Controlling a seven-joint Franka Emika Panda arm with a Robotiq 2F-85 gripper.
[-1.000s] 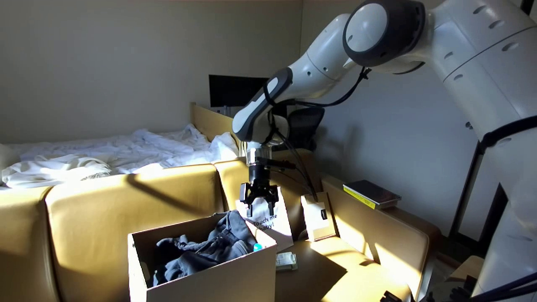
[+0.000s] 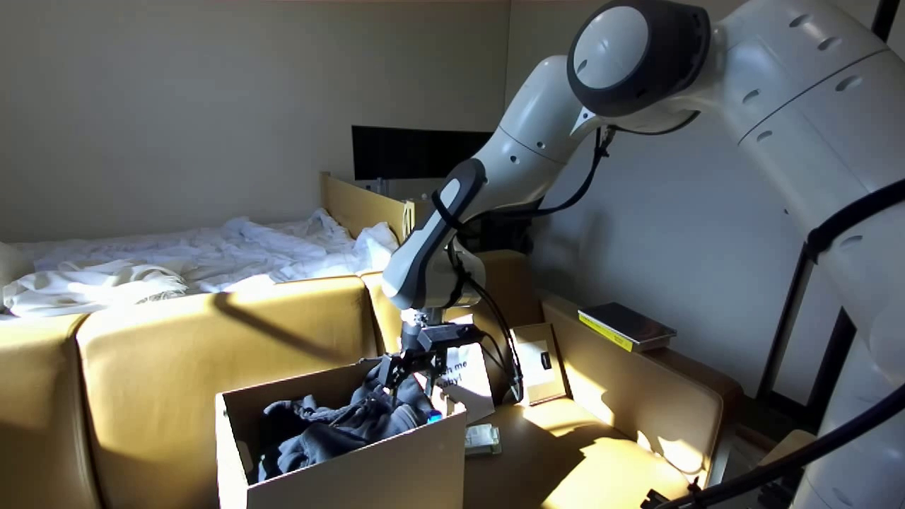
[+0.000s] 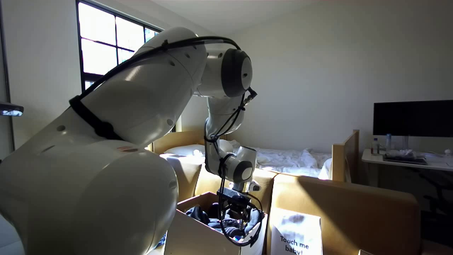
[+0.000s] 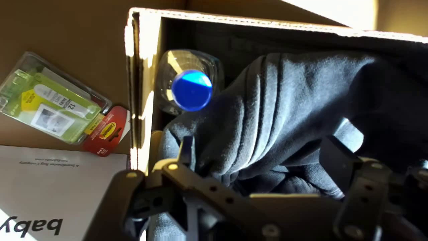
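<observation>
A cardboard box (image 2: 356,468) stands on the sofa, holding a crumpled dark grey garment (image 2: 339,428). My gripper is open at the box, its fingers spread wide over the garment's folds (image 4: 256,120). One finger (image 4: 187,150) is close to the box's side wall; the other finger (image 4: 337,160) is over the cloth further in. How deep the tips reach into the fabric cannot be told. A clear bottle with a blue cap (image 4: 191,90) stands upright in the box corner, beside the garment and apart from the fingers.
Outside the box lie a green-and-red plastic package (image 4: 60,106) and a white sheet lettered "Touch me baby!" (image 3: 295,231). The sofa backrest (image 2: 229,356) rises behind the box. A dark book (image 2: 626,324) rests on the sofa arm.
From above the box's right side, my gripper has come down and left, into the box opening at the garment. The box and the bottle have stayed in place.
</observation>
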